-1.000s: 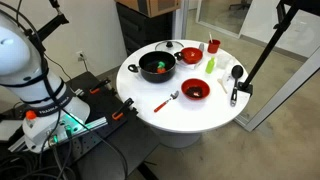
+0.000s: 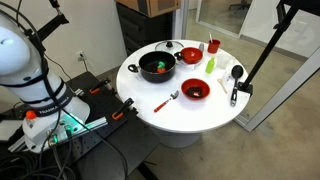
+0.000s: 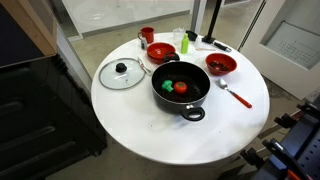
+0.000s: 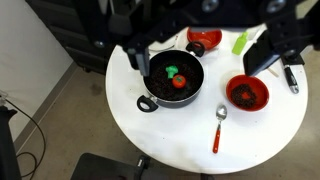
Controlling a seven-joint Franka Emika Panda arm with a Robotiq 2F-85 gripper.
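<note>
My gripper is open above the near side of the white table, its dark, blurred fingers wide apart with nothing between them. Beyond and below it, the black pot (image 3: 163, 98) holds a red tomato-like item (image 4: 179, 81) and a green piece (image 4: 172, 71). To the pot's right in the wrist view is a red bowl (image 4: 262, 91) with dark brown pieces inside. A spoon with a red handle (image 4: 216, 139) lies between the pot and the bowl, nearer the table's edge.
A glass lid (image 3: 112, 78), a shallow red dish (image 2: 190, 54), a red mug (image 3: 146, 36) and a green bottle (image 2: 210, 65) stand farther back. A black-headed utensil (image 2: 237, 72) lies near the right edge. The table's front (image 3: 150, 139) is bare.
</note>
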